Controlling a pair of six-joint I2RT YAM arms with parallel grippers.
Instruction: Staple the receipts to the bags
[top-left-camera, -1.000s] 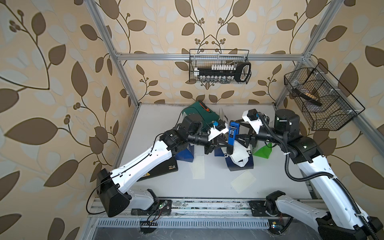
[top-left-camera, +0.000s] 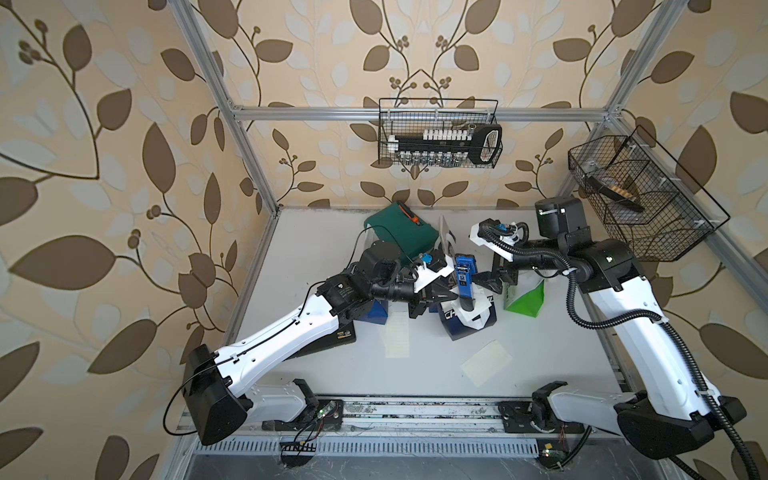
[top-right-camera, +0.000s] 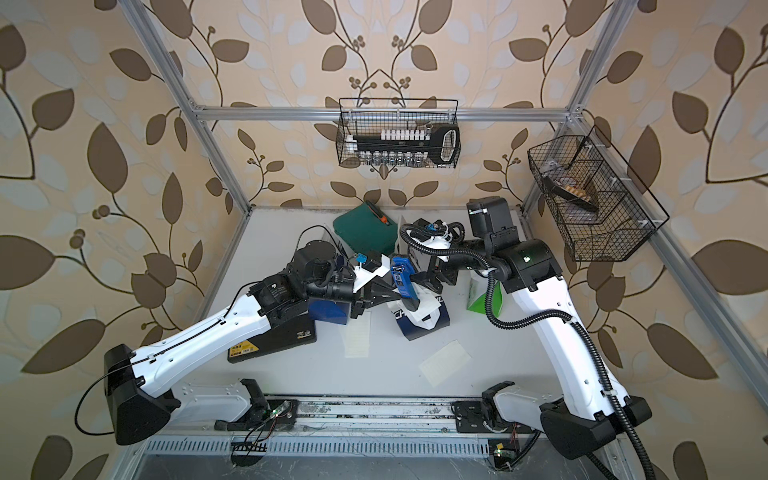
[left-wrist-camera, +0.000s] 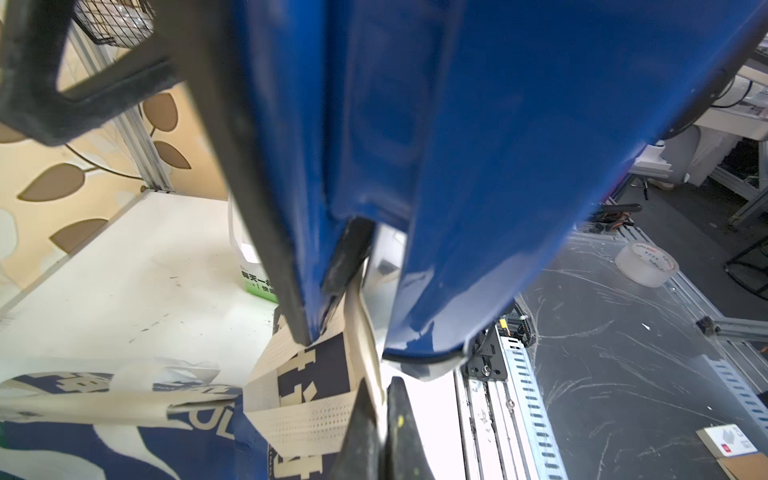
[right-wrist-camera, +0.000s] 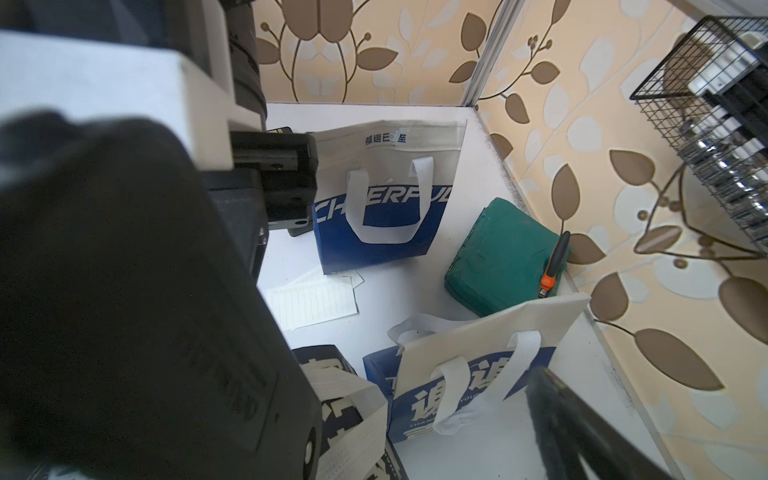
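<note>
The blue stapler (top-left-camera: 465, 276) hangs above a navy-and-white bag (top-left-camera: 472, 326). In the left wrist view the stapler's blue body (left-wrist-camera: 512, 160) fills the top, and its jaw stands around the upright edge of the bag (left-wrist-camera: 312, 372). A pale strip with faint print lies on that bag; whether it is a receipt or a handle I cannot tell. My left gripper is shut on the bag's thin top edge, just below the stapler. My right gripper (top-left-camera: 489, 280) stands open with the stapler at it; one dark finger (right-wrist-camera: 560, 424) shows apart from it.
Two more bags, a "CHEERFUL" bag (right-wrist-camera: 384, 224) and one with white handles (right-wrist-camera: 480, 376), stand behind. Paper slips (right-wrist-camera: 316, 304) lie on the table, another slip (top-left-camera: 486, 362) in front. A green case (right-wrist-camera: 500, 256), black box (top-right-camera: 276, 340) and green-based container (top-left-camera: 526, 301) border the space.
The right arm has swung back, its wrist moving up and left in the view. The stapler has tilted, and the bag has shifted slightly left and turned. The left arm has moved slightly towards the front and down.
</note>
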